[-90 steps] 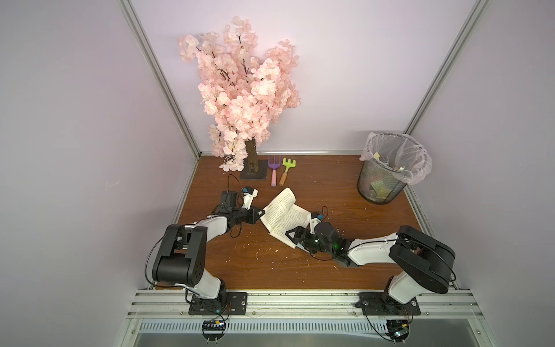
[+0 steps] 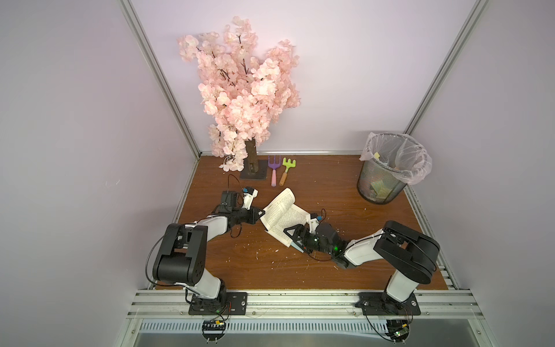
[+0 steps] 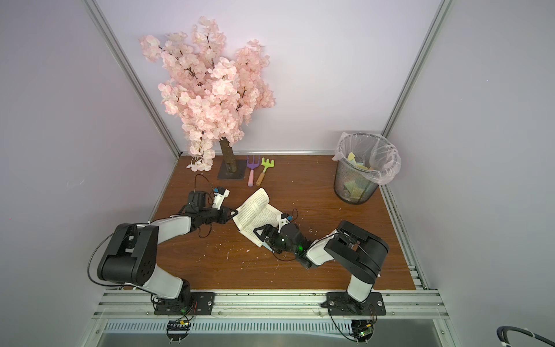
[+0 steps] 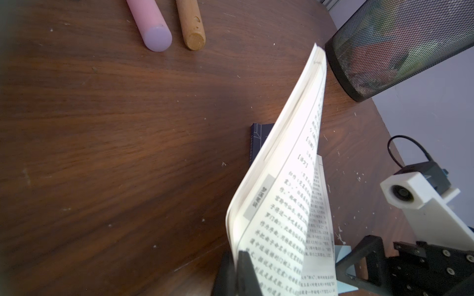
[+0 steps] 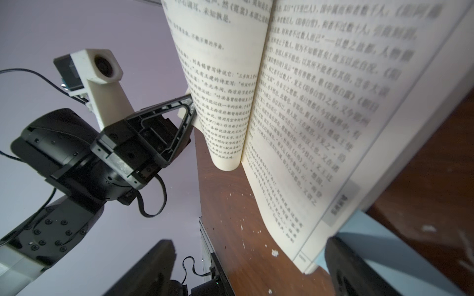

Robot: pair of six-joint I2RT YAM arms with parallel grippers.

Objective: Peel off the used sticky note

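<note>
An open book lies mid-table, its left half lifted and curled. My left gripper is shut on the thin edge of its raised pages. From beneath the book's near edge sticks out a light blue sticky note; the book covers part of it. My right gripper stands open low over the near side of the book, nothing between its fingers. In the right wrist view, one of its fingers overlaps the note and the book's corner; whether it touches them I cannot tell.
A mesh bin with a clear liner and paper scraps stands at the back right. Purple and green garden forks lie behind the book, near a pink blossom tree. The front of the table is clear apart from crumbs.
The right arm's elbow has swung left, and its gripper has shifted slightly left and toward the back. The book's near corner has shifted slightly left. My left arm has stayed still.
</note>
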